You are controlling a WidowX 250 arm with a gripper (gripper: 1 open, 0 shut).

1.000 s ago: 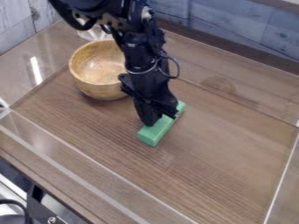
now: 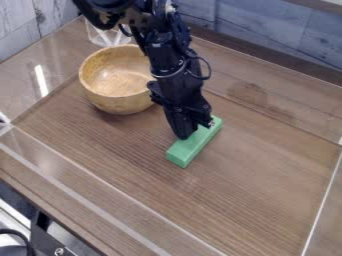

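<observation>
My black gripper [image 2: 182, 122] reaches down from the top to the upper end of a green rectangular block [image 2: 193, 148], which lies slanted on the wooden table. The gripper is shut, its tip at or over the block; whether it touches the block I cannot tell.
A tan bowl [image 2: 102, 70] sits at the upper left, behind the arm. A clear object [image 2: 104, 34] stands at the back left. The right and front of the table [image 2: 267, 180] are bare. Blue-grey panels edge the back and left.
The green block has shifted slightly to the right, and the gripper has moved a little with it.
</observation>
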